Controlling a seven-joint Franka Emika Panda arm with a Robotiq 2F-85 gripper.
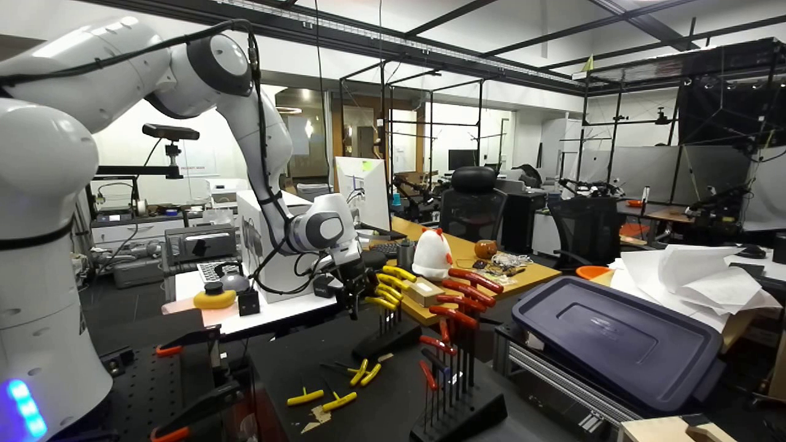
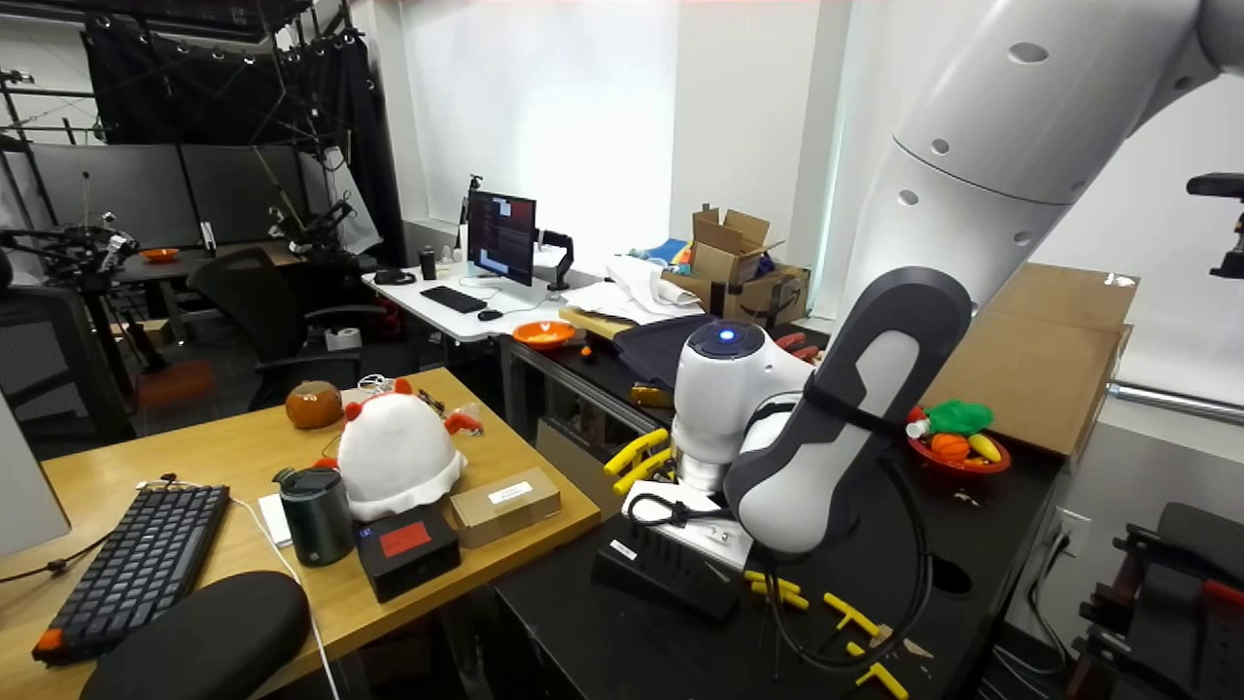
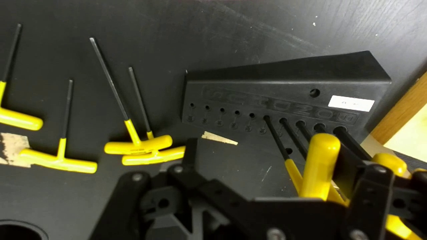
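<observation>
A black hex-key stand (image 3: 256, 96) sits on the dark table, several yellow-handled T-keys upright in its larger holes and its smaller holes empty. My gripper is open at these handles. The nearest yellow handle (image 3: 320, 164) shows between the fingers, close to the right finger (image 3: 366, 188); whether they touch is unclear. Other handles are partly hidden behind that finger. In exterior view 1 the gripper (image 1: 358, 298) stands beside the yellow handles (image 1: 390, 283). Loose yellow T-keys (image 3: 138, 146) lie on the table left of the stand.
A second stand (image 1: 471, 412) holds red-handled T-keys near the first one. Behind is a wooden desk (image 1: 534, 274) with a white plush toy (image 1: 431, 255) and a small cardboard box (image 1: 424, 291). A dark storage lid (image 1: 619, 339) lies to the right.
</observation>
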